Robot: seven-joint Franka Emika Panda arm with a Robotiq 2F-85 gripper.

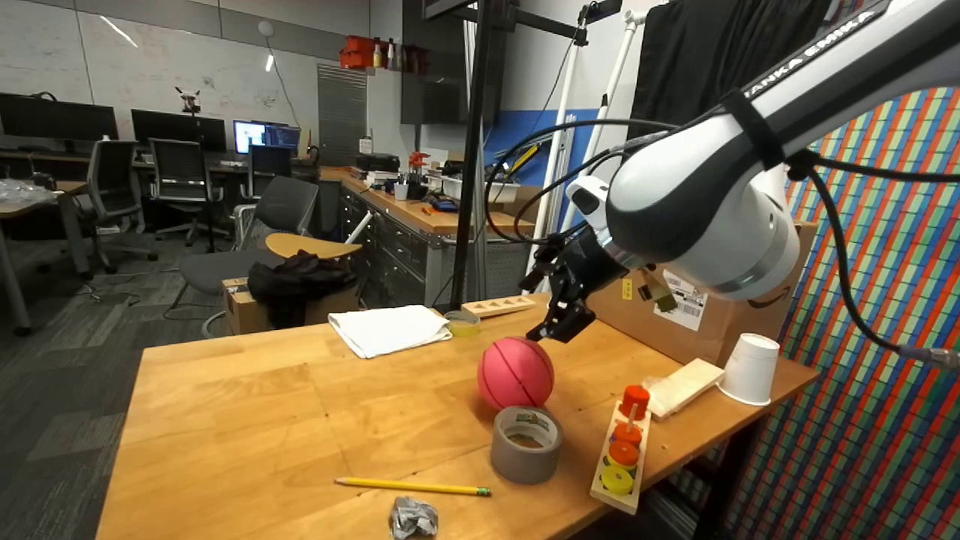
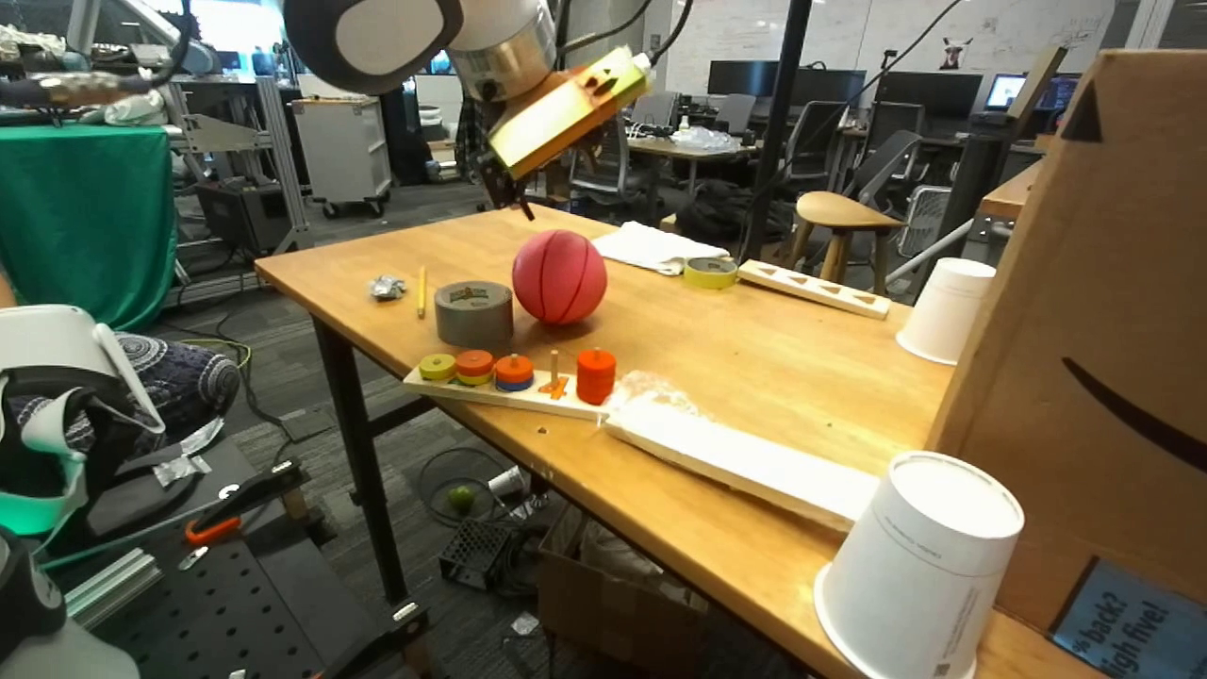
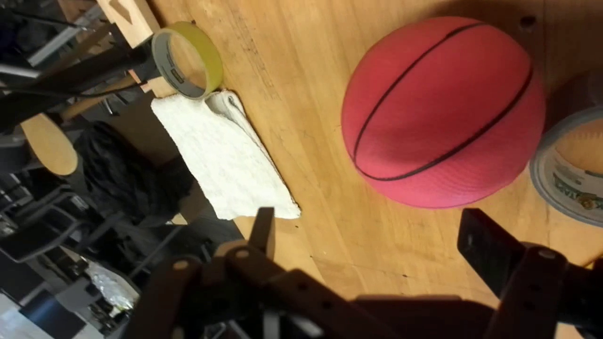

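Observation:
A pinkish-red ball (image 1: 515, 373) with black seam lines rests on the wooden table, close to a grey roll of duct tape (image 1: 526, 454). Above the table and clear of the ball hangs my gripper. In the wrist view its fingers (image 3: 487, 244) stand wide apart, with only tabletop showing between them, so it is open and empty. That same view has the ball (image 3: 444, 113) beyond the fingertips, whole and untouched. From the other side, the second exterior view has the ball (image 2: 560, 277) below the gripper, just behind the grey tape (image 2: 474, 313).
A white cloth (image 1: 389, 330) and a yellowish tape roll (image 2: 710, 273) lie toward the back. A pencil (image 1: 412, 487), crumpled foil (image 1: 414, 517), a peg board with coloured rings (image 1: 621, 454) and white cups (image 2: 918, 566) sit around the edges. The table's left part is bare.

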